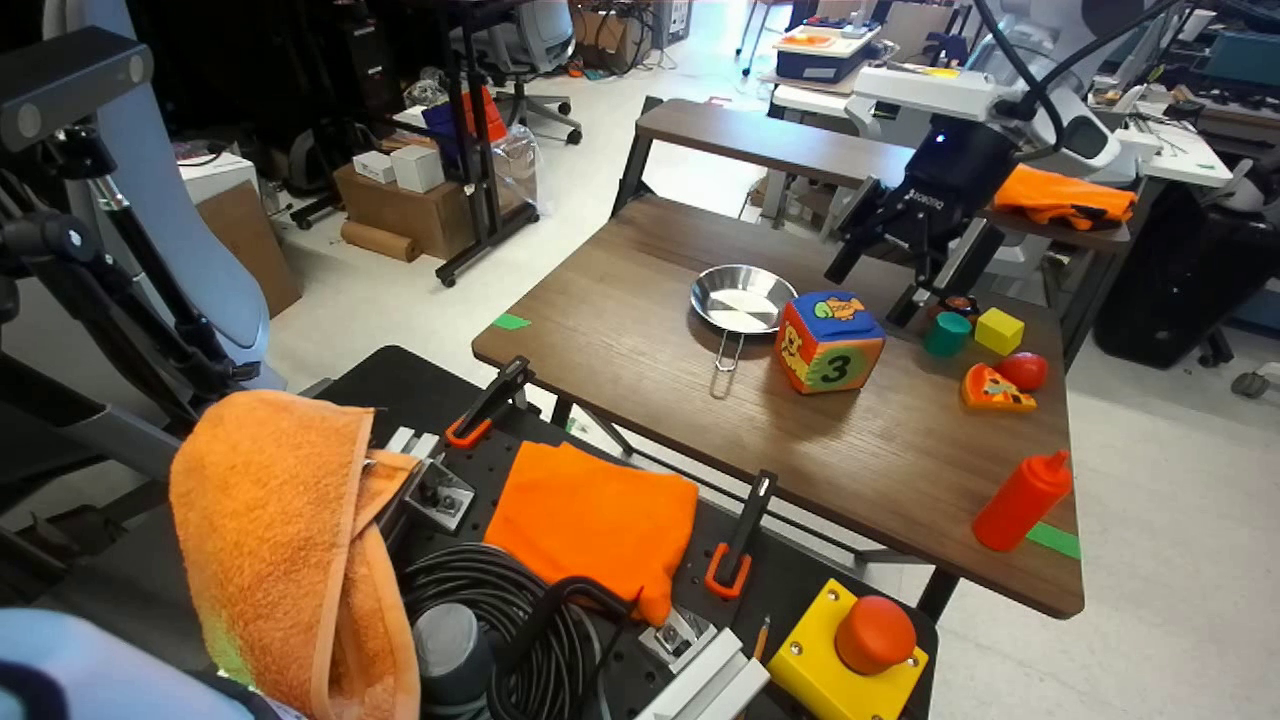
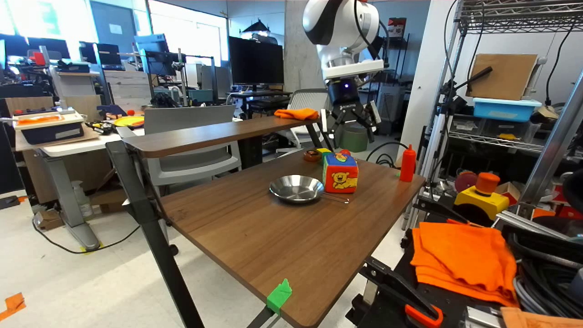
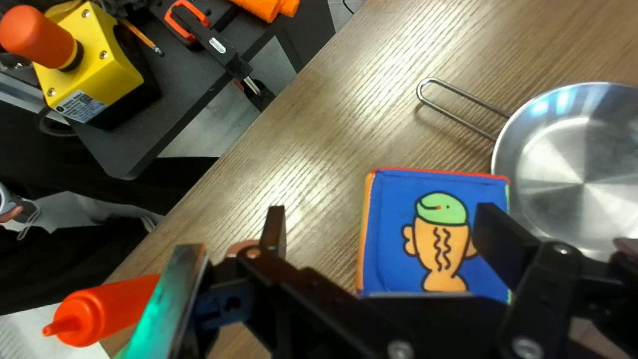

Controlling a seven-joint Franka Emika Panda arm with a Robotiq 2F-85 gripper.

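A soft cube point(image 1: 828, 344) with a blue top, a printed fish and a black 3 on one side stands on the brown table point(image 1: 648, 276). Its blue fish face point(image 3: 439, 236) shows in the wrist view, partly covered by the lower parts of my gripper. My gripper point(image 1: 869, 292) is open and above the table, behind the cube in exterior view 1, with nothing held. From the other side, the gripper point(image 2: 352, 131) hangs higher than the cube point(image 2: 341, 174). Beside the cube lies a steel pan point(image 1: 743, 300), its wire handle toward the table's front edge.
Right of the cube are a green cup-like piece point(image 1: 948, 334), a yellow block point(image 1: 998, 331), a red ball-like item point(image 1: 1023, 371) and a toy pizza slice point(image 1: 997, 390). A red squeeze bottle point(image 1: 1022, 502) stands near the front right corner. The table's left part is clear.
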